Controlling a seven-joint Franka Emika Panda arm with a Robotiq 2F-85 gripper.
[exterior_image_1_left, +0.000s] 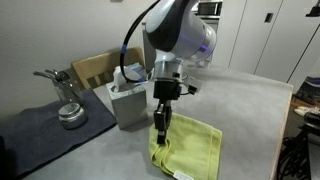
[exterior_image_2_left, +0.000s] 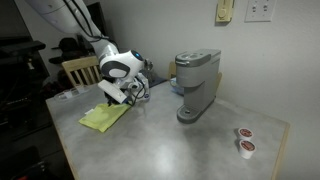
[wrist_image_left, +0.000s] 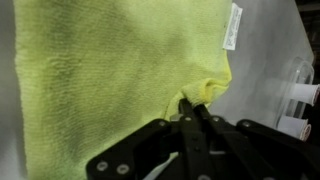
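A yellow-green towel (exterior_image_1_left: 192, 146) lies on the table, bunched and lifted a little at its left edge. My gripper (exterior_image_1_left: 160, 137) is low over that edge, pointing down. In the wrist view a fold of the towel (wrist_image_left: 110, 75) rises right at the tips of my gripper, which is shut with the cloth pinched there. A white tag (wrist_image_left: 233, 27) shows on the towel's edge. From the other side, the towel (exterior_image_2_left: 100, 118) lies flat for the most part, beneath the arm.
Close behind the arm stands a grey box (exterior_image_1_left: 127, 105) with white items inside. On a dark mat (exterior_image_1_left: 55, 133) at left is a metal pot (exterior_image_1_left: 72, 113). A grey coffee machine (exterior_image_2_left: 199, 85) and two small cups (exterior_image_2_left: 246, 148) stand farther off; the table between is clear.
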